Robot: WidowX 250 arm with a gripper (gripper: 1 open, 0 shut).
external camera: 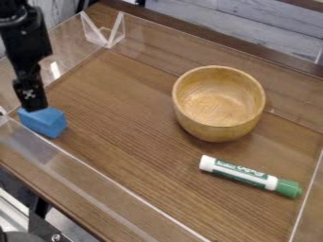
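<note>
My gripper (28, 93) is at the left edge, a dark shape pointing down just above a blue block (42, 123) that lies near the left side of the wooden table (139, 189). It is open, and the block sits below its fingertips.
A wooden bowl (217, 102) stands right of centre. A white and green tube (248, 176) lies at the front right. The middle of the table is clear. A clear plastic piece is at the back left edge.
</note>
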